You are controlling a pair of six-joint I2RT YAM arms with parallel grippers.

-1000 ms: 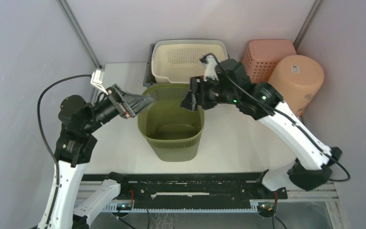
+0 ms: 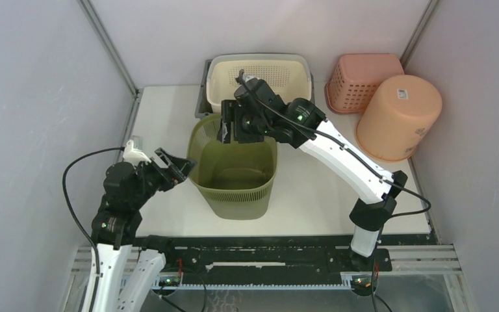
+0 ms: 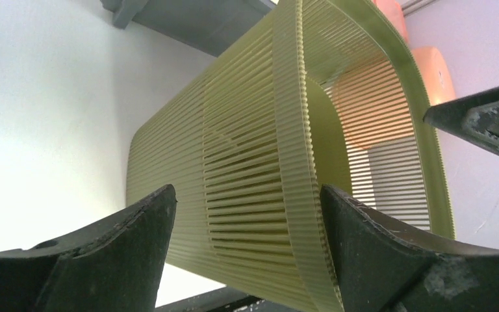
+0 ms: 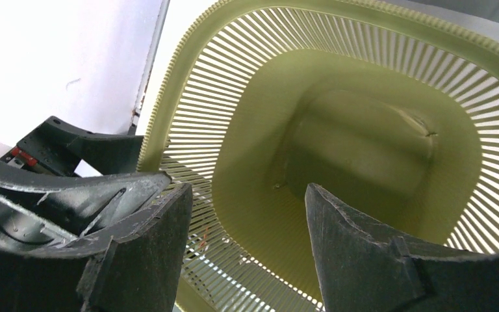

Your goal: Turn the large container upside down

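Note:
The large olive-green container [image 2: 234, 195] stands upright in the middle of the white table, opening up, with slatted sides under its rim. My left gripper [image 2: 180, 166] is open at its left side; in the left wrist view the container's corner [image 3: 292, 117] sits close between the fingers. My right gripper [image 2: 230, 123] is part open above the container's back part; in the right wrist view its fingertips hang over the interior [image 4: 357, 143], with no object visible held between them.
A cream basket [image 2: 260, 68] in a grey one stands behind. A pink basket [image 2: 357, 68] and an upturned peach bin [image 2: 399, 114] occupy the back right. The table's front right and left strip are clear.
My right gripper moved left over the container. My left gripper moved down toward the front, to the container's left side. The container stayed nearly still.

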